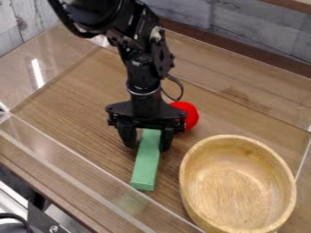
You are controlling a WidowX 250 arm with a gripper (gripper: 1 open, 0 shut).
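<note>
The black gripper (148, 133) is lowered to the table over the upper end of a long green block (145, 171), its fingers on either side of that end. Whether it is shut on the block cannot be told. A red round object (185, 113) lies just behind the gripper to the right, partly hidden by it.
A large tan bowl (237, 187) stands at the front right, close beside the green block. The wooden table (73, 109) is clear to the left and at the back. A wall runs along the back right.
</note>
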